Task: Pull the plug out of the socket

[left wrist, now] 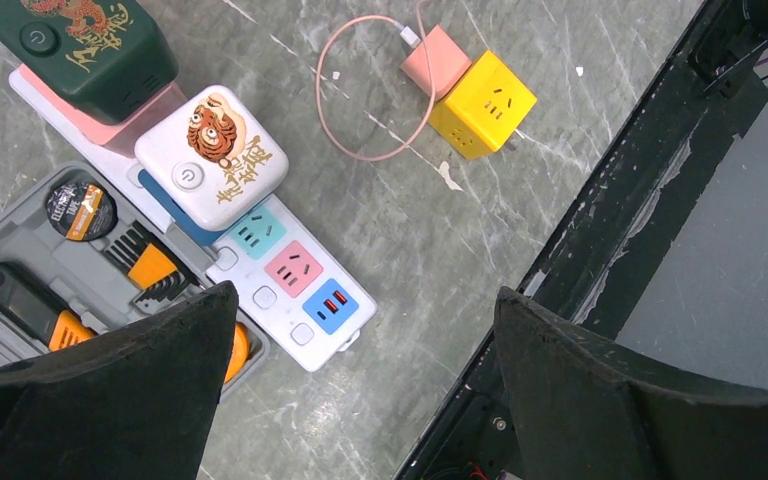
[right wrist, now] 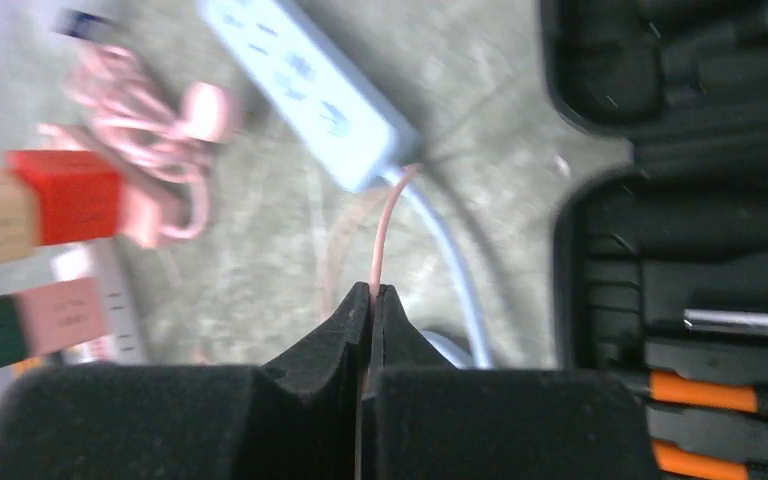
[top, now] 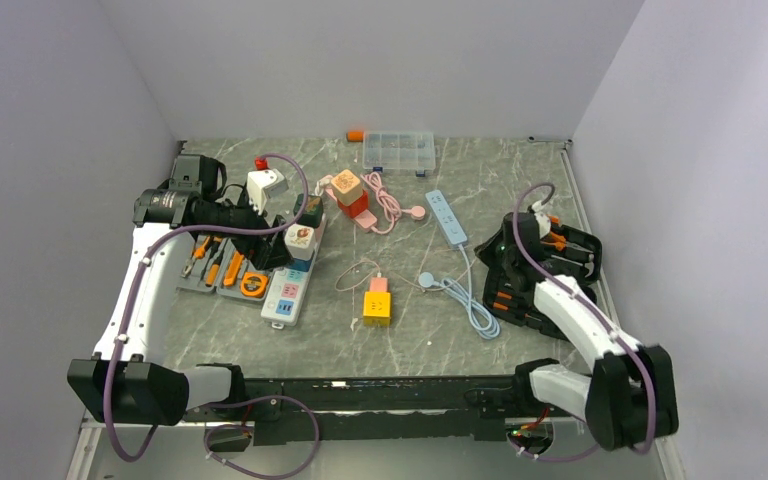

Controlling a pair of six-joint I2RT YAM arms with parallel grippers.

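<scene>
A small pink plug (left wrist: 437, 60) sits against the yellow cube socket (left wrist: 484, 105) in the left wrist view; in the top view the plug (top: 379, 285) is just behind the yellow cube (top: 377, 309). A thin pink cable (left wrist: 326, 80) runs from a white connector at the plug. On the right, my right gripper is shut, with a thin pink cable (right wrist: 389, 215) emerging between its fingertips. My left gripper is wide open and empty, above the table near the white power strip (top: 284, 296).
The white strip carries a white cube adapter (top: 300, 241) and a green one (top: 308, 210). A blue power strip (top: 446, 218) with coiled cord lies mid-right. Toolboxes (top: 550, 325) flank both sides. Bare table surrounds the yellow cube.
</scene>
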